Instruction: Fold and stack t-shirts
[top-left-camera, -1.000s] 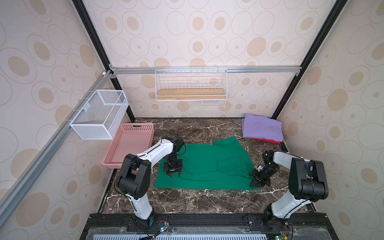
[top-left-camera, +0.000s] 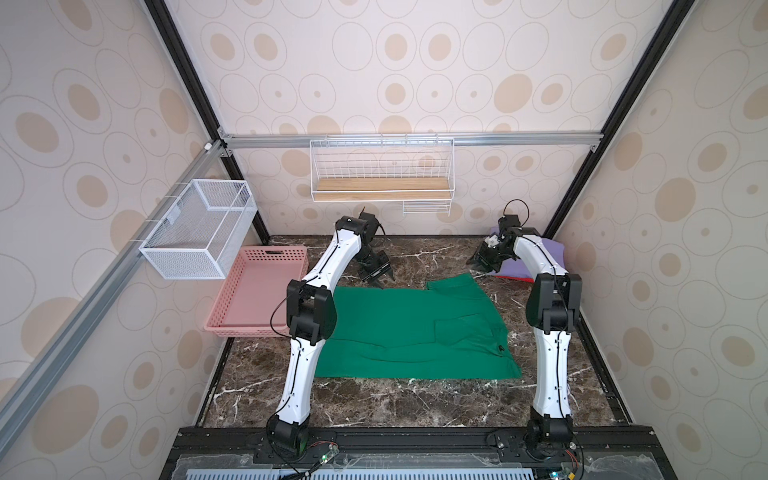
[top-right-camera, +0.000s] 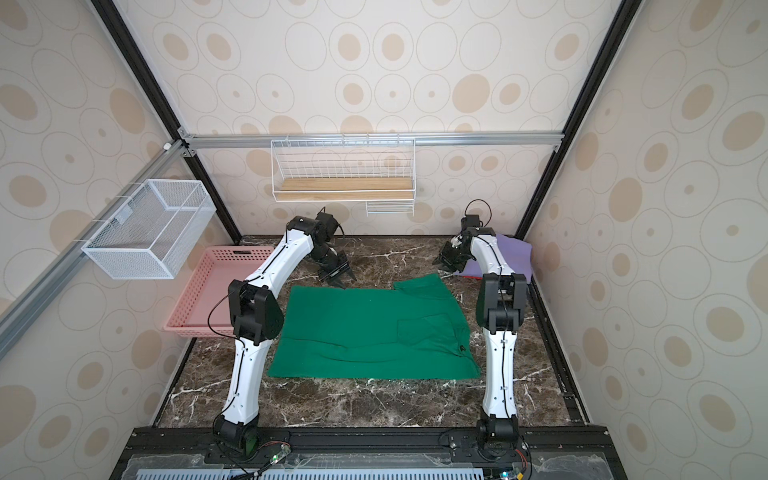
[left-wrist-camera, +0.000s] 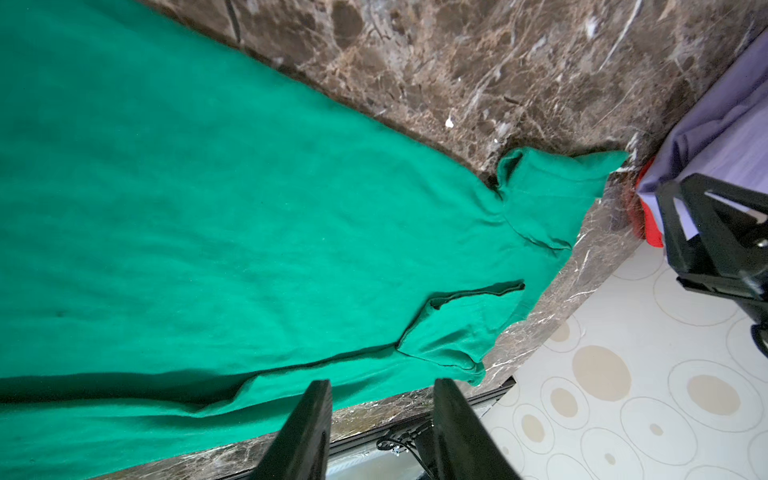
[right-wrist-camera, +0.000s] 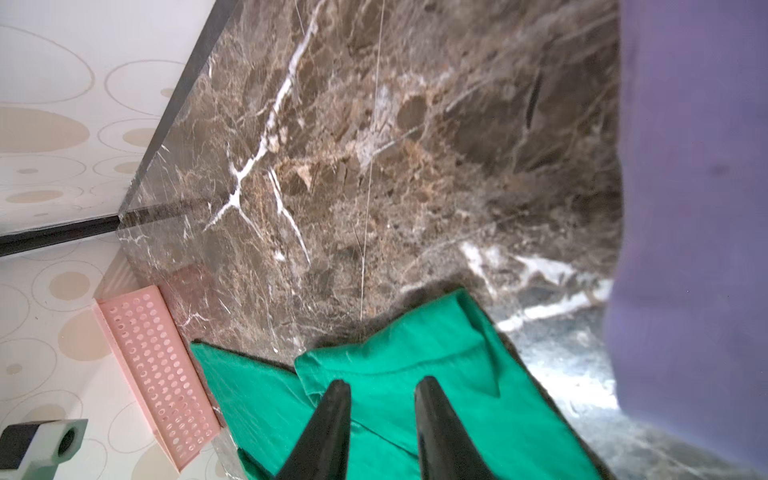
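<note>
A green t-shirt (top-left-camera: 400, 320) lies spread on the marble table, its near side folded inward in a long strip and one sleeve (left-wrist-camera: 552, 188) sticking out at the far right. Over the shirt's far edge, my left gripper (top-left-camera: 384, 276) stands open and empty. My right gripper (top-left-camera: 475, 265) is open too, beyond the far right sleeve, with nothing between its fingers; in the right wrist view the sleeve (right-wrist-camera: 408, 344) shows beyond the fingertips. A folded purple shirt (top-right-camera: 512, 256) rests on something red at the back right, partly hidden behind my right arm.
An empty pink basket (top-left-camera: 264, 292) stands on the left. Above it hangs a white mesh basket (top-left-camera: 200, 228), and a wire shelf (top-left-camera: 382, 188) is on the back wall. Bare marble (top-left-camera: 416, 412) runs along the front.
Both grippers have moved from the shirt's near part toward the back of the table. The right one also went left. The green shirt looks the same.
</note>
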